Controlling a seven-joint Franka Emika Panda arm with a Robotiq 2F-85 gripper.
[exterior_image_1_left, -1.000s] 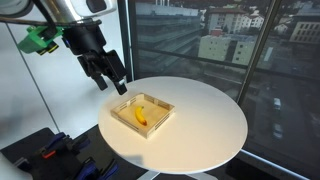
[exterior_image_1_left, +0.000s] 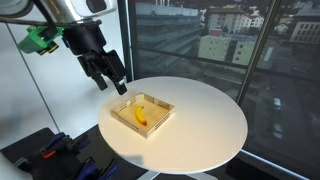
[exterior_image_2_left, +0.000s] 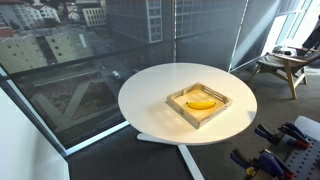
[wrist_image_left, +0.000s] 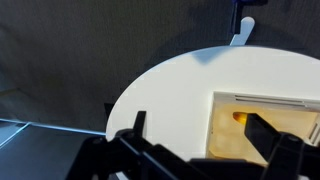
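Observation:
A yellow banana (exterior_image_1_left: 140, 116) lies inside a shallow light-wood tray (exterior_image_1_left: 160, 122). The tray rests on the round white table (exterior_image_1_left: 205, 105), near its edge on the arm's side. High above the table, my gripper (exterior_image_1_left: 111, 87) points down with its two fingers spread apart and empty. In the wrist view, the fingers (wrist_image_left: 140, 122) sit wide of each other, the right one covering much of the tray. Only a small bit of the banana (wrist_image_left: 240, 117) shows there past that finger. Exterior view 2 shows the whole banana (exterior_image_2_left: 201, 105) in the tray, clear of any gripper.
Most of the white tabletop (exterior_image_2_left: 150, 95) is bare around the tray. Tall windows stand behind the table. A wooden chair (exterior_image_2_left: 285, 68) is off to the far right in exterior view 2, and a dark rack with blue and red clamps (exterior_image_1_left: 65, 145) sits below the arm.

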